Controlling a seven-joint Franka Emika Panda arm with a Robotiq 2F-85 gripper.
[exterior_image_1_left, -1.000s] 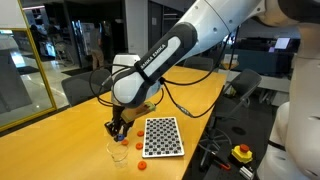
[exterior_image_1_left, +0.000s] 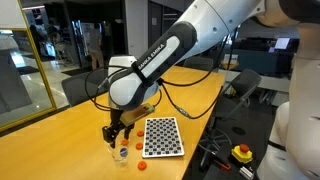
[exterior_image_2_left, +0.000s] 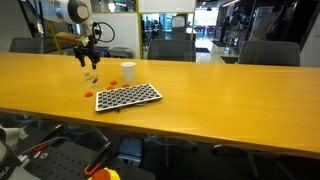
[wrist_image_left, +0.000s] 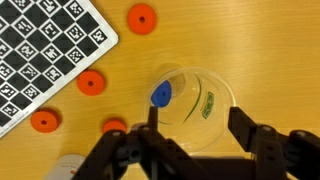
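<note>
A clear cup (wrist_image_left: 222, 92) stands on the wooden table, seen from above in the wrist view. Inside it is a blue object (wrist_image_left: 161, 95), and on its wall a green logo (wrist_image_left: 207, 105). My gripper is open over the cup, its fingers apart and nothing held between them. From the side, the gripper (exterior_image_1_left: 116, 134) is just above the cup, with blue showing low inside the clear wall.
Several orange-red discs (wrist_image_left: 142, 18) lie around the cup. A black-and-white patterned board (exterior_image_1_left: 162, 138) is beside them, and a white cup (exterior_image_2_left: 128, 72) stands nearby. Much of the table (exterior_image_2_left: 230, 95) is bare.
The blue object was at my fingertips above the cup; now it is lower, inside the cup. My gripper has opened while the arm has stayed almost in place.
</note>
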